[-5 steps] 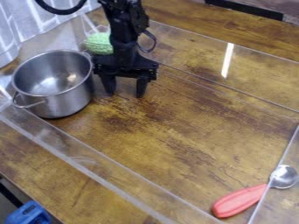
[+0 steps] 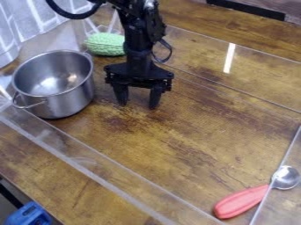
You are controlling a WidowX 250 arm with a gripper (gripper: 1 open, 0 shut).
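Observation:
My black gripper (image 2: 137,88) is lowered over the wooden table, just right of a steel pot (image 2: 53,83). Its two fingers point down and stand apart, with nothing visible between them. A pale green corn-like object (image 2: 102,44) lies behind it at the back left, partly beside the arm.
A spoon with a red handle (image 2: 241,200) and metal bowl lies at the front right. A blue object (image 2: 30,215) sits at the bottom left corner. The middle and back right of the table (image 2: 194,132) are clear. Transparent edging runs along the table's sides.
My gripper has moved a little to the right, away from the pot. The other objects stay where they were.

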